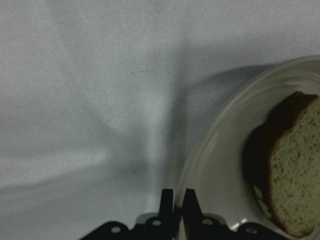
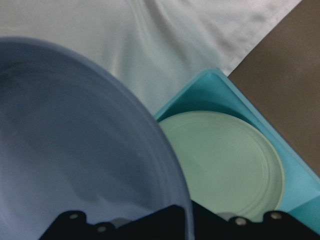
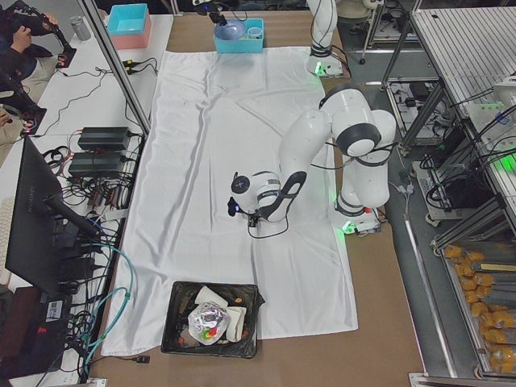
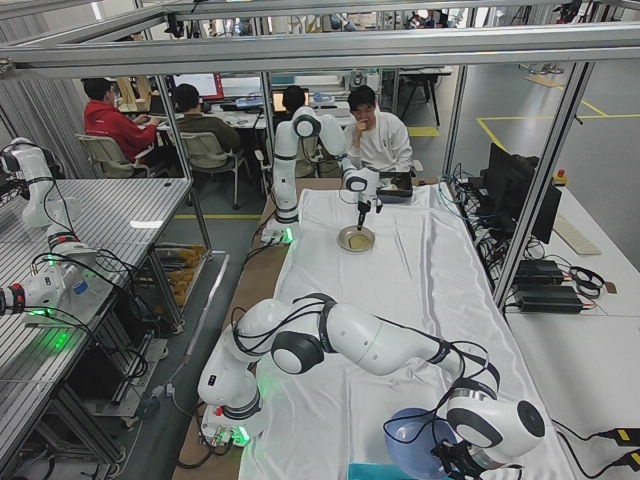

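Observation:
My left gripper is shut on the rim of a pale plate (image 1: pixel 215 170), which holds a slice of bread (image 1: pixel 292 165) and rests on the white cloth; the camera right view shows the plate (image 4: pixel 346 243) too. My right gripper is shut on the rim of a blue bowl (image 2: pixel 85 135) (image 4: pixel 410 435), hanging over a turquoise bin (image 2: pixel 300 190) at the cloth's end. A pale green round dish (image 2: pixel 220 155) lies in that bin.
A black tray (image 3: pixel 173 322) with a foil item and white pieces sits at the near end of the cloth (image 3: pixel 201 226). The middle of the cloth is clear. Monitors and cables line one side; people sit behind.

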